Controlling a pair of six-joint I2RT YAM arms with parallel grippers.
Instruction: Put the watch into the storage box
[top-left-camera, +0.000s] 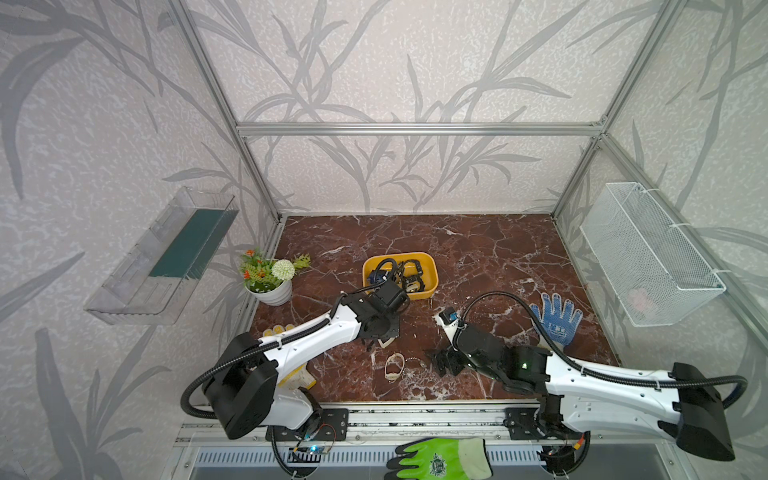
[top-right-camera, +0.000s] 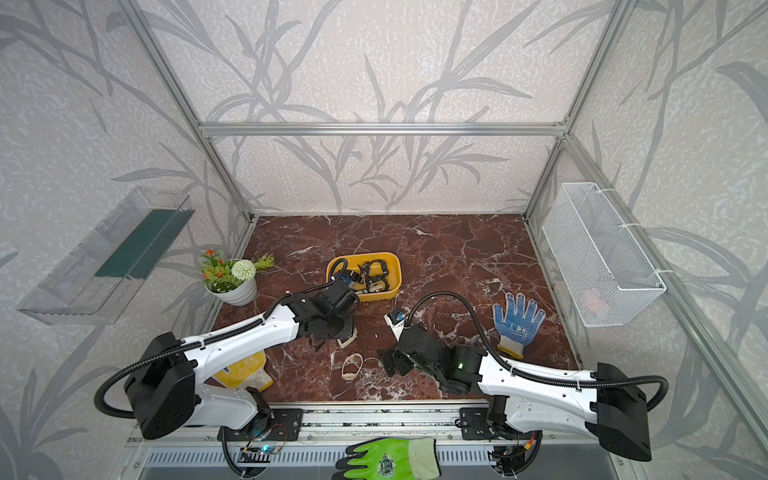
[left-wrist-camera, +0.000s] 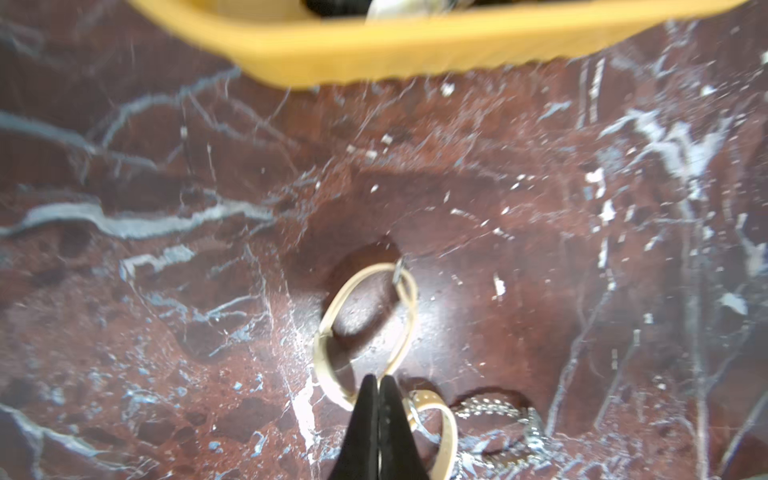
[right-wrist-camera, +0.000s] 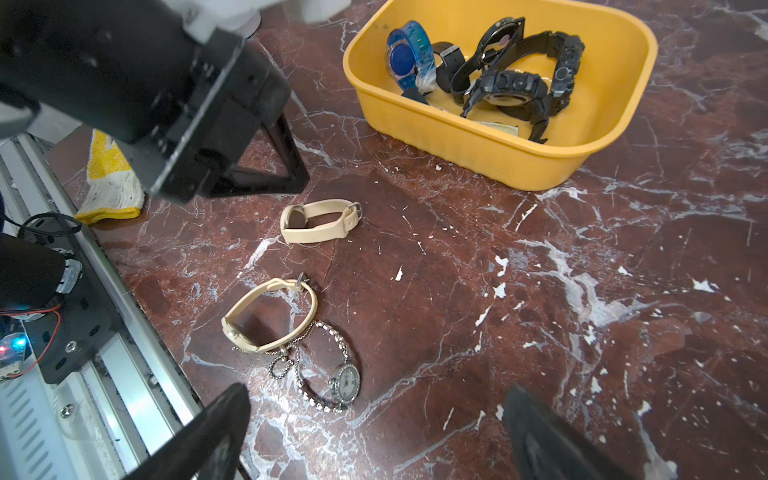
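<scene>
The yellow storage box (right-wrist-camera: 500, 145) holds several dark watches and a blue one (right-wrist-camera: 404, 56). On the table below it lie a cream-strapped watch (right-wrist-camera: 320, 232), a second cream one (right-wrist-camera: 268, 340) and a silver chain watch (right-wrist-camera: 345, 384). My left gripper is shut, no object visible between its fingers, above the cream watch nearest the box; that watch appears behind the fingertips in the left wrist view. My right gripper stands open to the right of the loose watches, its blurred fingers at the bottom of the right wrist view.
A flower pot (top-left-camera: 273, 293) stands at the left, a yellow glove (top-right-camera: 248, 368) at the front left, and a blue glove (top-left-camera: 556, 320) at the right. The back of the table is clear. Mesh baskets (top-left-camera: 648, 256) hang on the walls.
</scene>
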